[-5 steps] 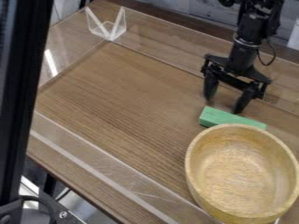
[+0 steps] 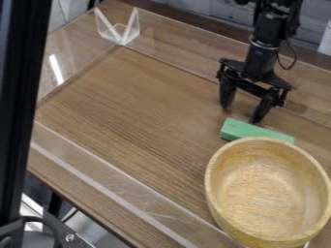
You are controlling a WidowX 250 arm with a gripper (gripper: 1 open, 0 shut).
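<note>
My black gripper hangs on the right side of the table, its fingers spread open with nothing seen between them. Just below it a green block lies flat on the wood. A large pale yellow bowl sits in front of the block, at the bottom right.
A clear V-shaped plastic piece stands at the back left. The middle of the wooden table is bare. A dark edge runs along the left of the view.
My gripper has shifted slightly to the left. The block and bowl stay in place.
</note>
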